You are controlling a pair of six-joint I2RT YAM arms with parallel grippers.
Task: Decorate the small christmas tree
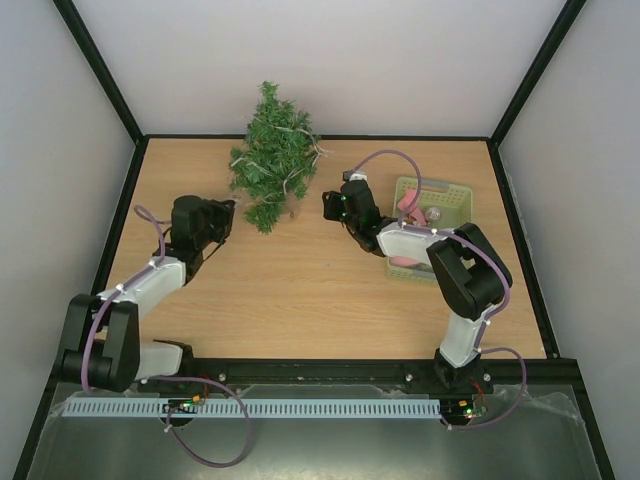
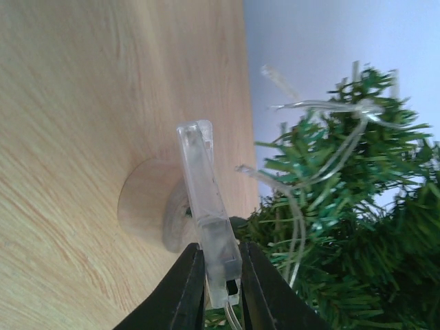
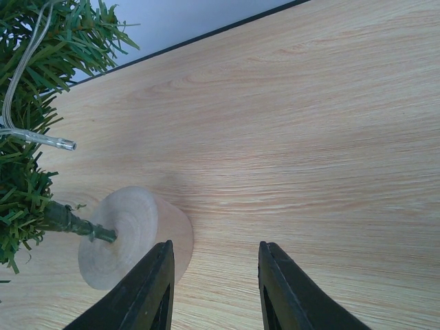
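Observation:
The small christmas tree (image 1: 270,155) stands upright at the back middle, its round wooden base (image 3: 137,237) on the table, pale wired light strands in its branches. In the left wrist view my left gripper is shut on a long clear plastic piece (image 2: 203,185), held beside the tree. My right gripper stands open with nothing between its fingers, right of the tree and facing its base.
A green basket (image 1: 450,200) with pink and silver items sits at the right, partly under the right arm. The table (image 1: 260,300) is clear at the front middle. Walls edge the back and sides.

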